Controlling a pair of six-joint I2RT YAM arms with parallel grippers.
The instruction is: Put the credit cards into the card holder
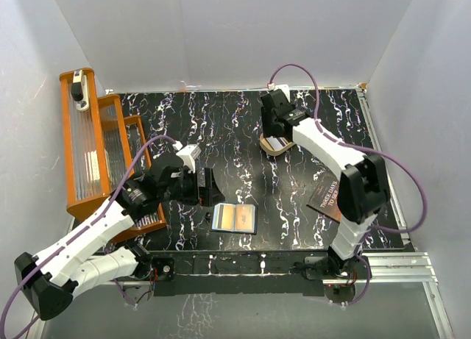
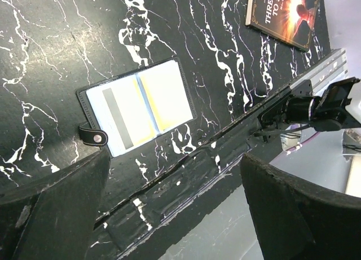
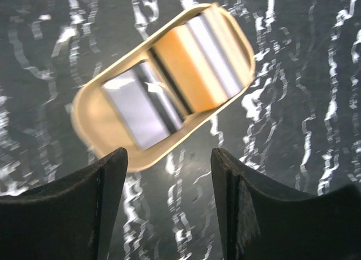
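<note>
The card holder (image 1: 235,218) lies unfolded flat near the table's front edge, its strap with a snap (image 2: 93,136) at one side in the left wrist view. Cards with grey and yellow stripes show in its clear pockets. My left gripper (image 1: 207,189) is open, up and to the left of the holder, with nothing between its fingers. A tan oval tray (image 3: 93,122) holds several cards, among them an orange card (image 3: 189,68) and a white card with a black stripe (image 3: 138,108). Above the tray's near side, my right gripper stands part open and empty.
A dark book (image 1: 324,197) lies at the right of the table. An orange-framed rack (image 1: 99,148) fills the left side. Bare black marble table (image 1: 221,126) lies between the rack and the tray.
</note>
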